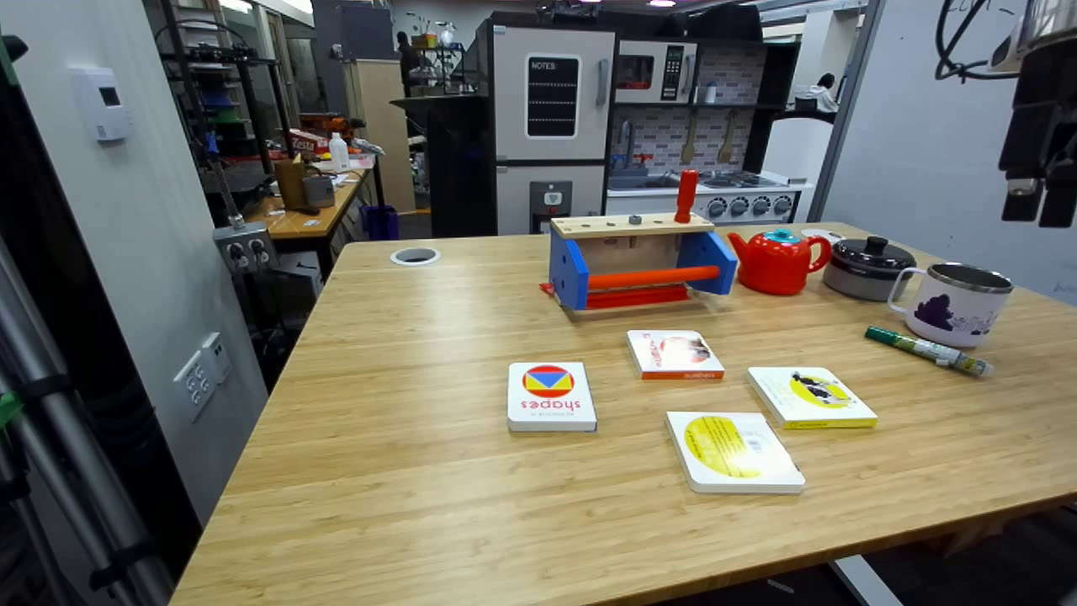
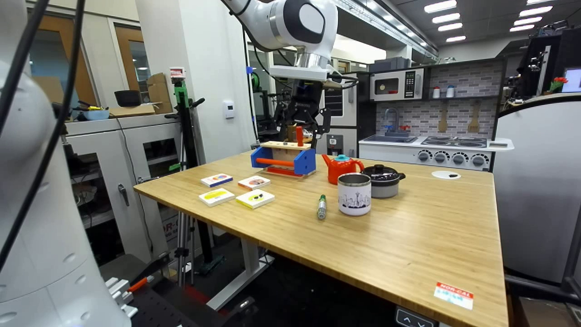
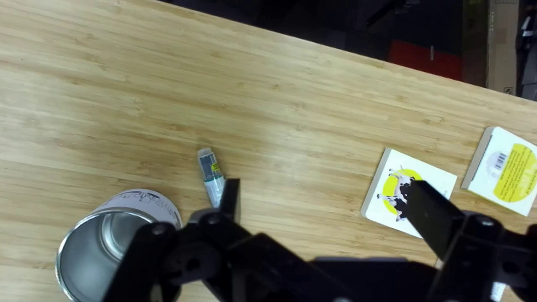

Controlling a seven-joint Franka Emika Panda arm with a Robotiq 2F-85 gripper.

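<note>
My gripper is open above the table, its fingers wide apart and nothing between them. In the wrist view, the left finger overlaps the lower end of a green and silver marker, while the right finger covers part of a cow-picture book. A white mug with a dark print stands beside the marker. Three more small board books lie flat: a shapes book, a red-edged book and a yellow-circle book.
Behind the books stands a blue and red wooden toy bench. A red teapot and a grey lidded pot are between it and the mug. Bare table spreads out left of the books in exterior view 1.
</note>
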